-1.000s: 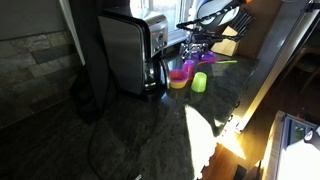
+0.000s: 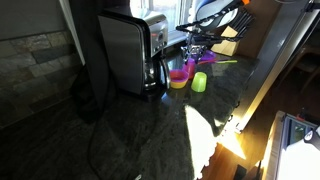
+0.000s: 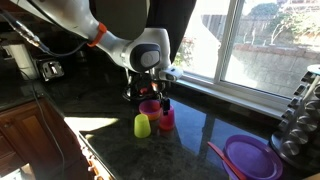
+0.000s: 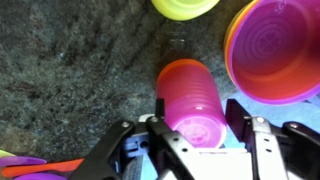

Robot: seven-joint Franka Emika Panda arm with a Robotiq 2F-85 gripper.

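Note:
A pink cup (image 4: 193,105), its rounded closed end toward the wrist camera, sits between the fingers of my gripper, which is shut on it. Exterior view 2 has the same pink cup (image 3: 167,121) beneath the hand, at about counter height; whether it touches the counter cannot be told. Close beside it stands a lime-green cup (image 3: 142,126), upside down on the dark counter. Behind these is a pink bowl (image 3: 150,107); in exterior view 1 the bowls (image 2: 178,79) show yellow and pink. The fingertips are small and dark in both exterior views.
A purple plate (image 3: 258,158) with a red utensil (image 3: 227,160) lies toward the window side. The coffee machine (image 2: 130,50) stands near the bowls. A dark rack (image 3: 296,125) is at the far right. Bare counter (image 2: 150,135) stretches out in front.
The arm and hand have shifted only slightly above the pink cup. The green cup and bowls look unmoved.

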